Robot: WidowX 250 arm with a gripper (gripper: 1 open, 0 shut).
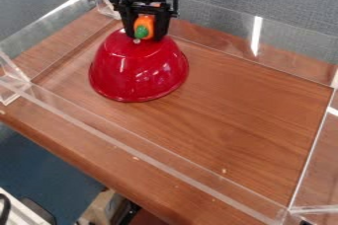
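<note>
A glossy red bowl (138,73) sits upside down on the wooden board toward the back left. Just above its top, a small orange object with a green end (144,28) is in the black gripper (144,20), which hangs from the top of the view. The fingers are around the orange object; whether they grip it firmly is hard to tell. Whether the object rests on the bowl's top is unclear.
Clear acrylic walls (255,34) border the wooden board (244,115). The right and front parts of the board are bare. A grey wall stands behind.
</note>
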